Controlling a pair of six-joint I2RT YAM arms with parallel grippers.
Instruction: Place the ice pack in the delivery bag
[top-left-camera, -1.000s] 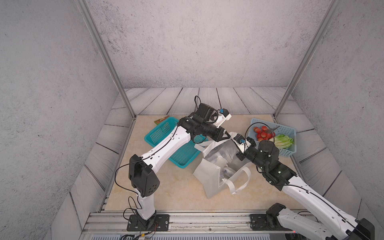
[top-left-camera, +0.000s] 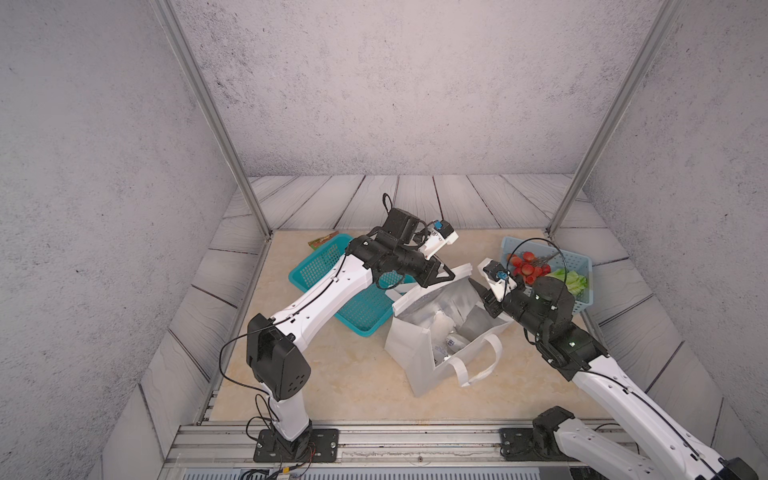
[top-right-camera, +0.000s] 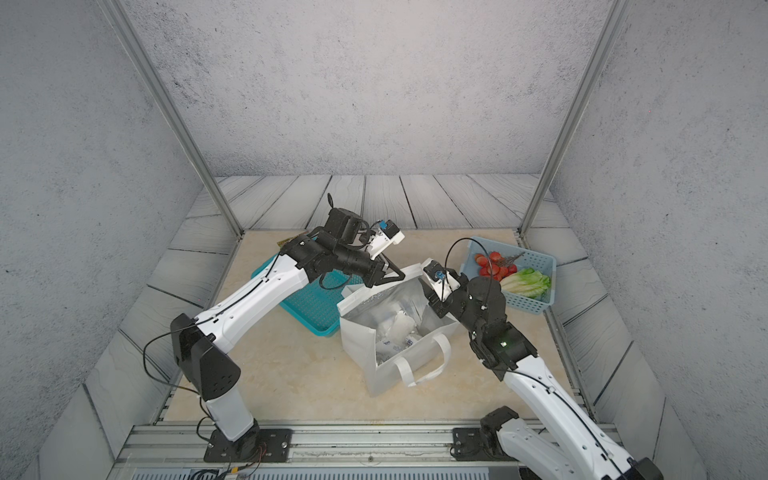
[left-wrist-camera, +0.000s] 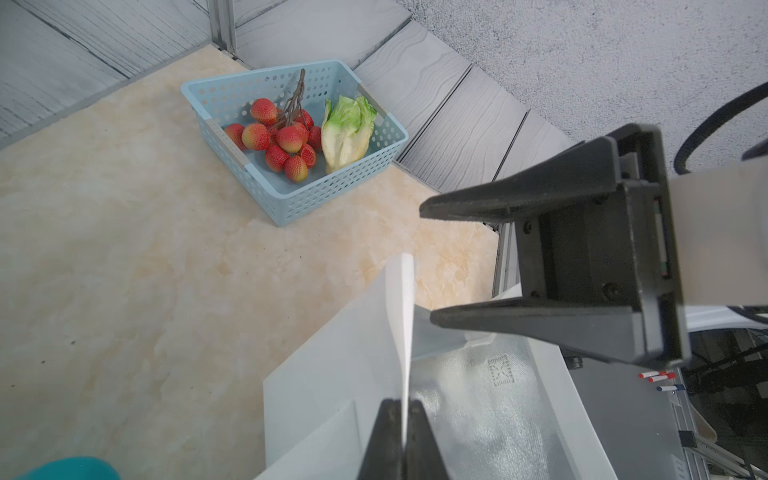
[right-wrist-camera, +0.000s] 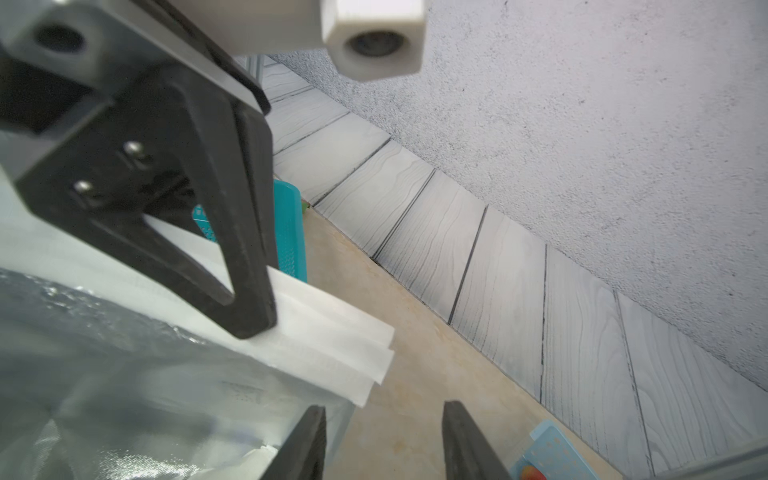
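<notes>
A white delivery bag (top-left-camera: 416, 356) with a silver lining stands open mid-table. Inside, white and clear packs (top-right-camera: 398, 326) lie; which is the ice pack I cannot tell. My left gripper is shut at the bag's upper rim, with the thin white rim band (left-wrist-camera: 400, 304) running between its fingertips. My right gripper stands open at the bag's right side, nothing between its fingers.
An empty-looking teal basket (top-right-camera: 312, 312) is behind left of the bag. A light blue basket (left-wrist-camera: 280, 208) with red fruit (left-wrist-camera: 289, 137) and lettuce (left-wrist-camera: 345, 140) stands at the back right. Front table areas are clear.
My left gripper has moved slightly left with the bag's rim. My right gripper has moved a little right, away from the left one.
</notes>
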